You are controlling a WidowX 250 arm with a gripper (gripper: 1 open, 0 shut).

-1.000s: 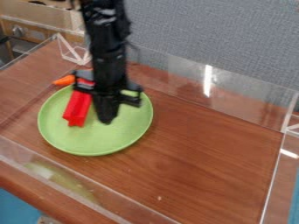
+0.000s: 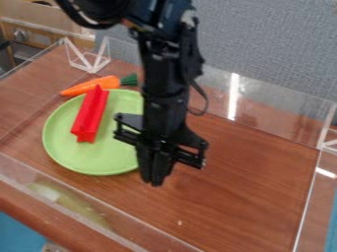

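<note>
My black gripper (image 2: 156, 172) hangs low over the wooden table just off the right side of a green plate (image 2: 79, 150), its fingers together with nothing visible between them. On the plate's left part lies a red object (image 2: 89, 115), long and ridged. An orange toy carrot (image 2: 87, 88) with a green top lies behind the plate. The gripper and arm cover the plate's right edge.
The table (image 2: 235, 202) is clear to the right of the gripper. Clear low walls edge the table, with white brackets at the corners. A light wooden cabinet with a metal knob (image 2: 30, 14) sits beyond the back left.
My gripper has moved right from over the plate to beside it. The red object and carrot look unmoved.
</note>
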